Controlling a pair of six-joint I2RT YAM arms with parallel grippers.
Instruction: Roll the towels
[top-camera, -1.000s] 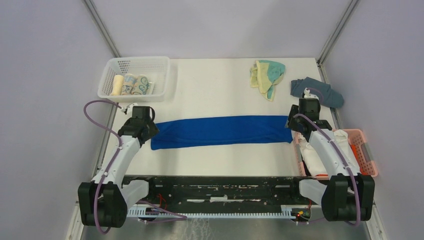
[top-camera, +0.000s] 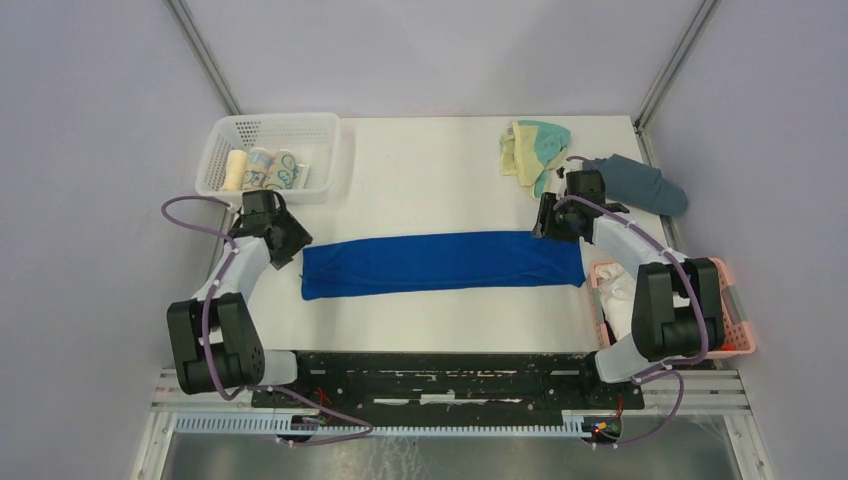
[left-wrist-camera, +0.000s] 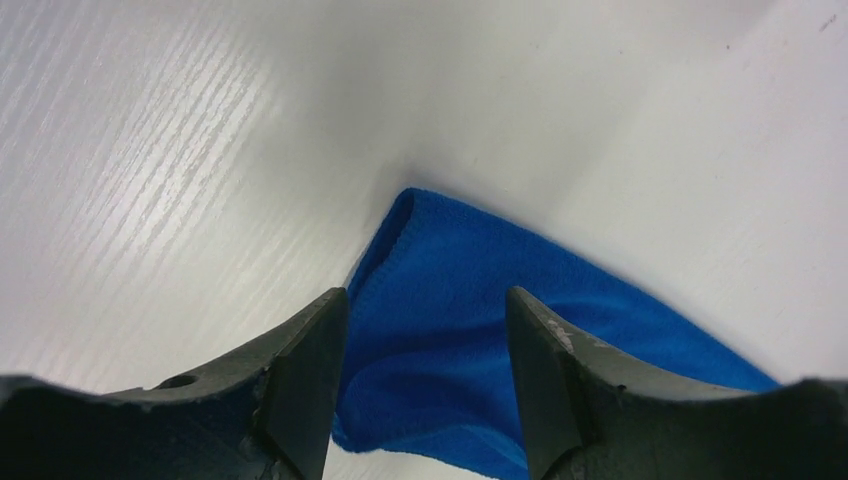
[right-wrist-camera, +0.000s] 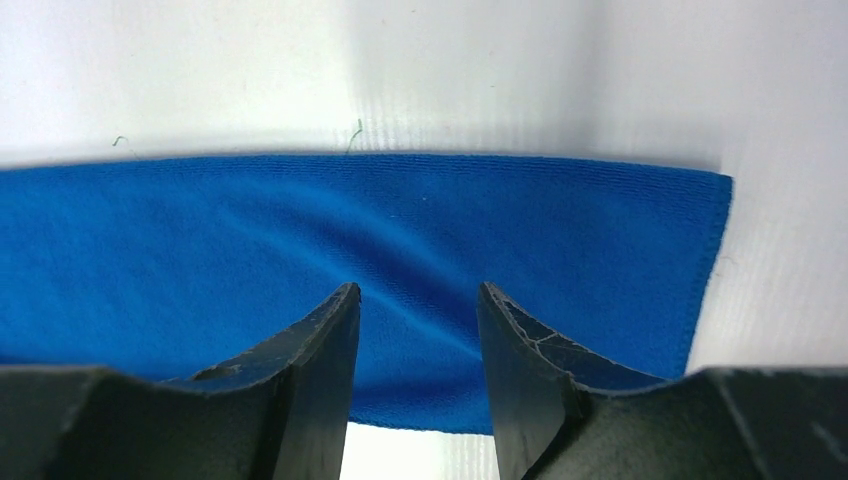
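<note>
A blue towel (top-camera: 440, 260) lies lengthwise across the table in a long folded strip. My left gripper (top-camera: 294, 245) hangs open over its left end; in the left wrist view the towel's corner (left-wrist-camera: 440, 240) shows beyond the open fingertips. My right gripper (top-camera: 547, 215) is open above the right end, whose top edge and corner (right-wrist-camera: 680, 210) show in the right wrist view. Nothing is between either pair of fingers.
A white basket (top-camera: 327, 160) with rolled towels stands back left. A yellow-and-teal cloth (top-camera: 535, 150) and a grey-blue cloth (top-camera: 652, 188) lie back right. A pink basket (top-camera: 725, 285) with white cloth is front right.
Both arms have moved toward the back of the table, the right one also leftward over the towel's end. The towel looks unchanged.
</note>
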